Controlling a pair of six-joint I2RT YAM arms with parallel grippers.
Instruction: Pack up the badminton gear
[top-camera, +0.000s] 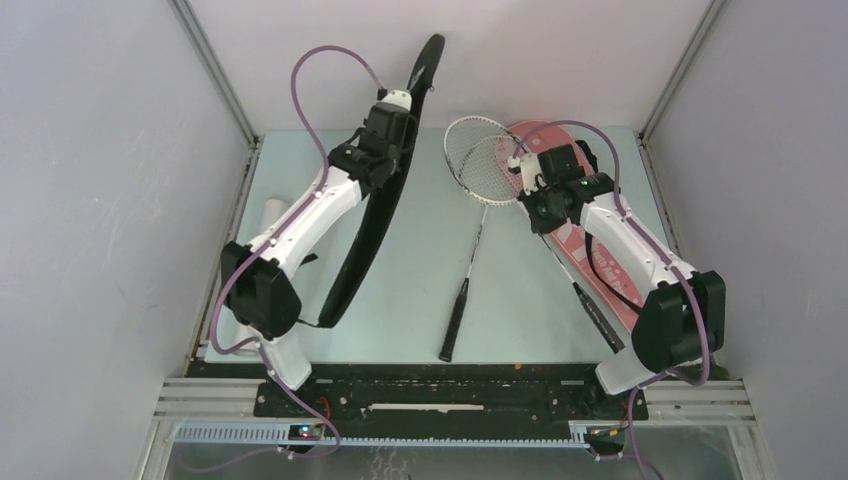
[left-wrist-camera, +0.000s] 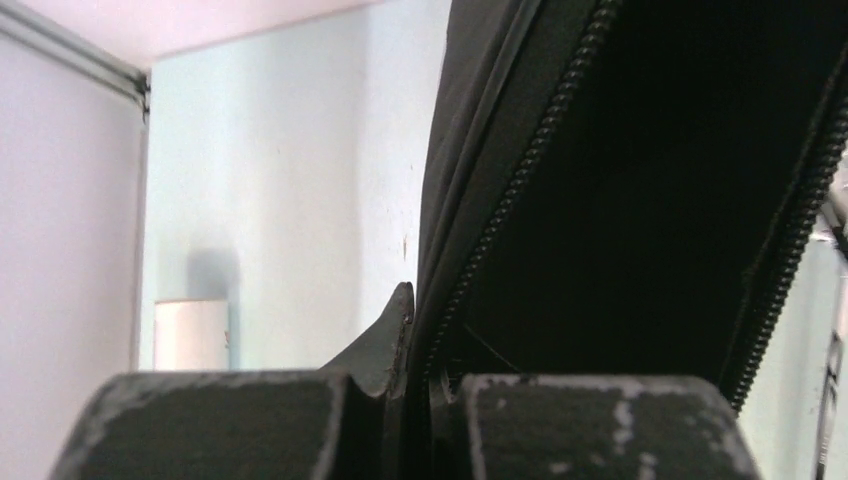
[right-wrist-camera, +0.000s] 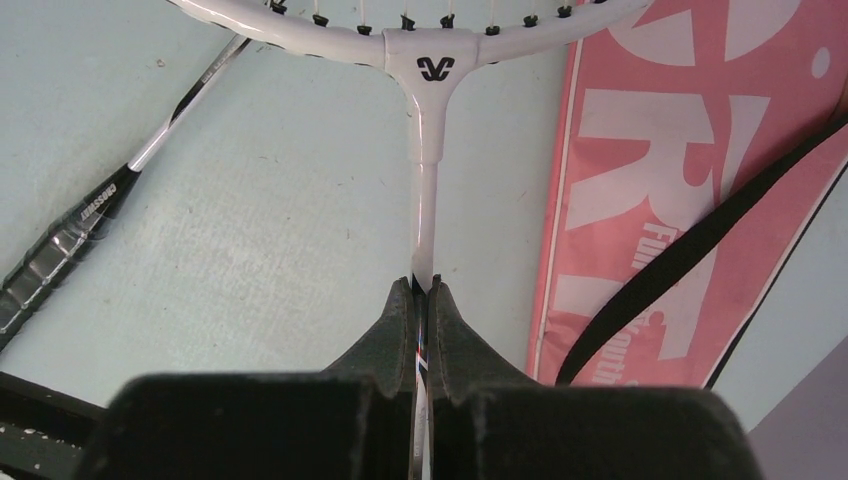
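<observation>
A long black bag (top-camera: 378, 225) hangs slantwise from my left gripper, which is shut on its zipped edge. In the left wrist view the zip (left-wrist-camera: 500, 205) is undone and the dark inside shows. My right gripper is shut around the thin shaft of a white racket (right-wrist-camera: 425, 190), just below its head, holding it raised. A second racket, its black handle (top-camera: 455, 318) toward the front, lies on the table; from above, the held head overlaps its head. Along the right side lies a red bag (right-wrist-camera: 640, 190) with white lettering and a black strap (right-wrist-camera: 680, 250).
A white tube (top-camera: 272, 212) lies at the table's left edge, partly covered by my left arm. Bare table (top-camera: 400, 290) shows between the black bag and the lying racket. Walls flank both sides.
</observation>
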